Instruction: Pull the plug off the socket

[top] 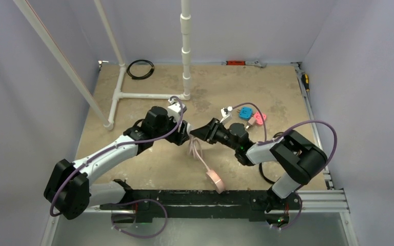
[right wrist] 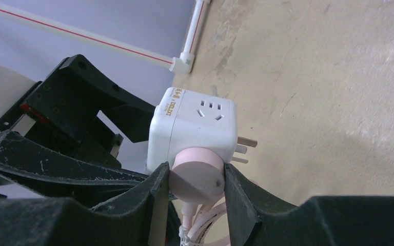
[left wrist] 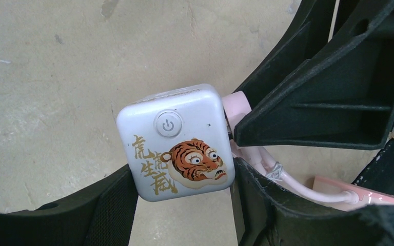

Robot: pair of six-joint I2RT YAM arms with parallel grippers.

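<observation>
A white cube socket (left wrist: 176,146) with a tiger print and a power button is held off the table, my left gripper shut on its sides. Against one face of it sits a pink round plug (right wrist: 197,177), with my right gripper shut on it. In the left wrist view the plug (left wrist: 237,107) is close beside the socket, with a narrow dark gap and a bit of metal at the seam. How deep its pins sit cannot be told. From the plug hangs a bundled pink cord (right wrist: 202,223). Both grippers meet mid-table in the top view.
The cord leads to a pink disc (top: 216,181) near the front edge. Blue (top: 245,113) and pink adapters (top: 260,118) lie right of the right gripper. White pipes (top: 151,96) stand at back left. Bare table lies behind the grippers.
</observation>
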